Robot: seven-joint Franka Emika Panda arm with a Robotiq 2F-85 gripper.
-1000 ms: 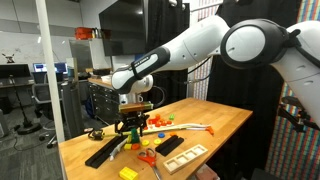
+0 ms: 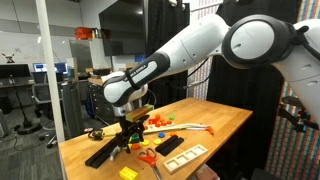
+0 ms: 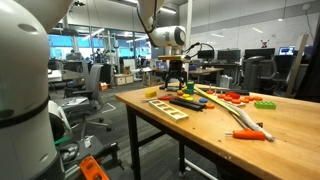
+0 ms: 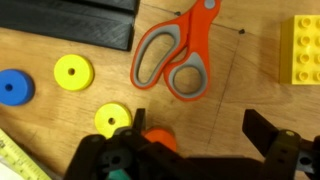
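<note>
Orange scissors (image 4: 195, 45) lie on the wooden table, handles toward the bottom of the wrist view. My gripper stands open above the table, its black fingers spread wide with bare wood between them. At its left finger are a yellow disc (image 4: 112, 118) and an orange disc (image 4: 161, 138), the latter partly hidden. Another yellow disc (image 4: 73, 72) and a blue disc (image 4: 15, 87) lie farther left. A yellow toy brick (image 4: 300, 50) is at the right edge. In exterior view 1 the gripper (image 2: 132, 135) hangs low over the objects at the table's near left.
A black case-like object (image 4: 85, 20) lies beyond the discs, and a yellow ruler-like strip (image 4: 20, 158) sits at lower left. A pale wooden tray (image 3: 155, 112) rests near the table edge. Long pale sticks (image 3: 232, 112) and an orange-handled tool (image 3: 248, 134) lie farther along.
In exterior view 1 the arm has come lower and a little toward the near side. The objects on the table appear unmoved.
</note>
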